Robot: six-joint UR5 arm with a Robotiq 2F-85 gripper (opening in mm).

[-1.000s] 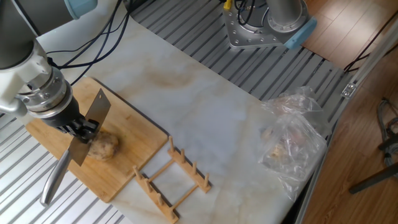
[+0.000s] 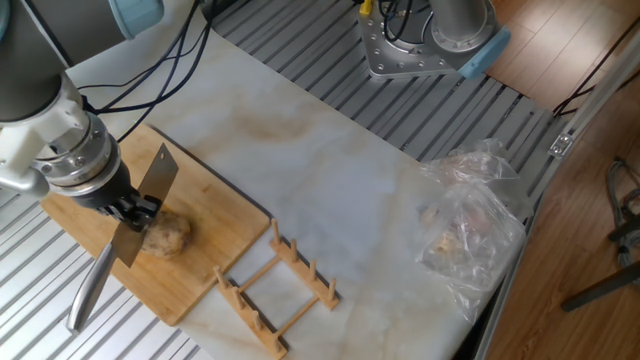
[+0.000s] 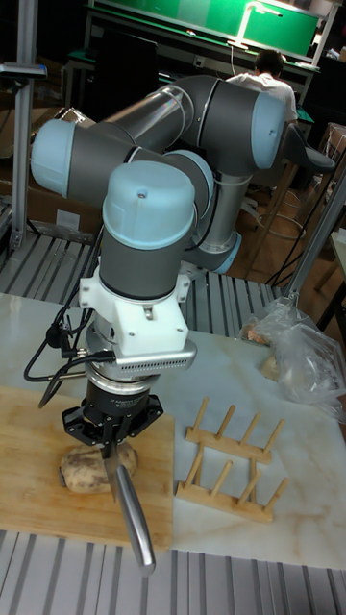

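Observation:
My gripper (image 2: 143, 212) is shut on a cleaver-like knife (image 2: 158, 180) over the left part of the table. Its broad metal blade stands roughly on edge, and the silver handle (image 3: 131, 503) points toward the table's front edge. Right beside the blade, a brown, lumpy potato (image 2: 168, 238) rests on the wooden cutting board (image 2: 215, 205). In exterior view 3, the potato (image 3: 84, 474) lies just left of the knife, below the black fingers. Whether the blade touches the potato or the board cannot be made out.
A wooden peg rack (image 2: 262, 275) stands to the right of the board, close to its corner. Clear plastic bags (image 2: 470, 230) with something inside lie at the table's right edge. Between them the marble-patterned tabletop (image 2: 330, 190) is bare. Black cables hang by the wrist.
The wrist above the gripper has shifted very slightly right and down in exterior view 2. Knife, potato, board and rack look almost unchanged.

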